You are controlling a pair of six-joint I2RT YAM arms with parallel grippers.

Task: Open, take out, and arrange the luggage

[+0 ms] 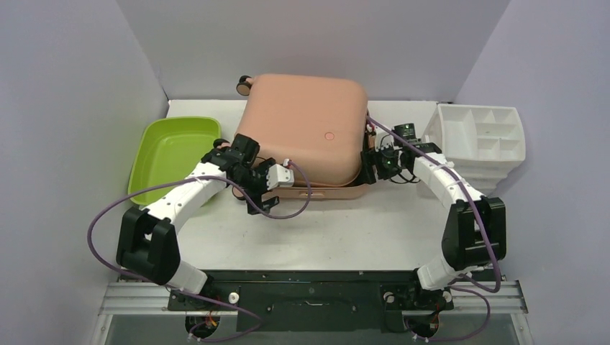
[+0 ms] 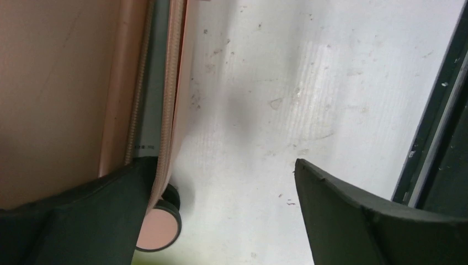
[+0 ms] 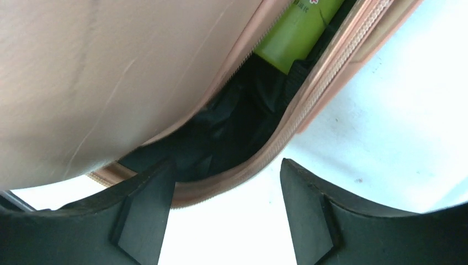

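Observation:
A peach suitcase (image 1: 306,118) lies on the table, its lid slightly raised along the front and right. My left gripper (image 1: 263,194) is open at the front-left edge; the left wrist view shows the zipper rim (image 2: 171,83) by one finger. My right gripper (image 1: 375,164) is at the right front corner, its fingers apart above the open rim (image 3: 270,143). Inside, the right wrist view shows a dark lining (image 3: 204,143) and a green packet (image 3: 292,33).
A green tray (image 1: 155,162) stands at left, a white compartment organizer (image 1: 475,115) at right. The front strip of table (image 1: 302,241) is clear.

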